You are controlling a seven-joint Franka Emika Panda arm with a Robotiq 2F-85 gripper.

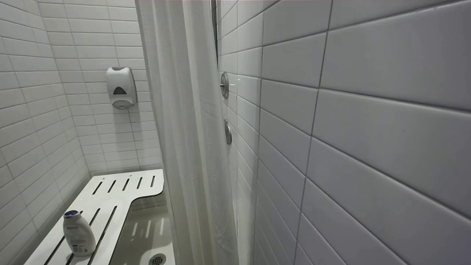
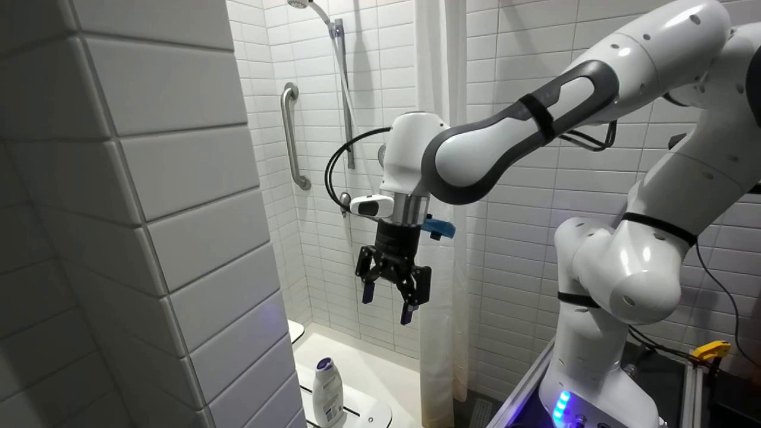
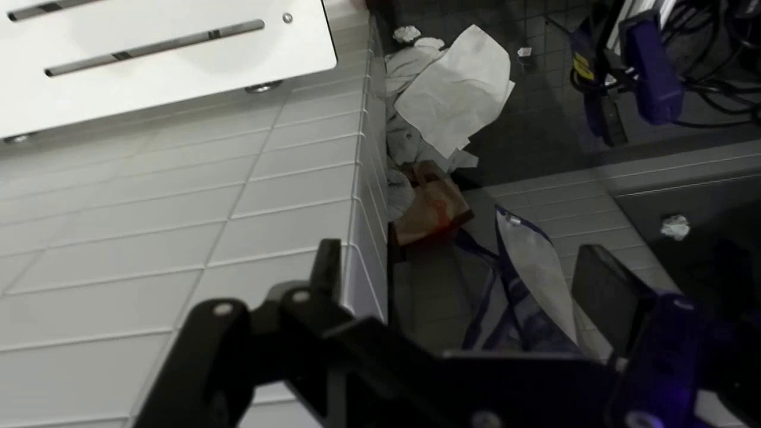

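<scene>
My gripper (image 2: 387, 307) hangs open beside the shower curtain in exterior view 2, fingers pointing down and nothing between them. The white curtain (image 1: 187, 128) hangs gathered toward the right wall in exterior view 1; in exterior view 2 the curtain (image 2: 440, 321) falls just right of the gripper. A white bottle with a dark blue cap (image 1: 79, 236) stands upright on the slotted white bench (image 1: 114, 194); the same bottle (image 2: 328, 396) shows low in exterior view 2, below and left of the gripper. From the wrist, the two fingertips (image 3: 326, 267) are far apart, with floor and tile beyond.
A soap dispenser (image 1: 120, 88) is on the back wall, and a grab bar (image 2: 291, 135) on the shower wall. A tiled wall edge (image 2: 235, 285) stands left of the arm. Crumpled paper (image 3: 460, 89) and a bag (image 3: 535, 278) lie on the floor.
</scene>
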